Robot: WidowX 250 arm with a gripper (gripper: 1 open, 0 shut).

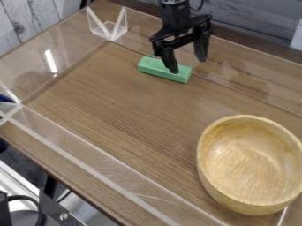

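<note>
My black gripper (183, 51) reaches down from the top centre of the camera view, its two fingers spread open. It hangs over the back edge of a green rectangular block (163, 73), which lies on the wooden table. I cannot tell whether the fingers touch the block; nothing is visibly held between them.
A large light wooden bowl (245, 190) sits at the lower right. A clear, angular plastic object (108, 25) stands at the upper left. Dark cables and hardware lie at the bottom left corner. The middle of the table is clear.
</note>
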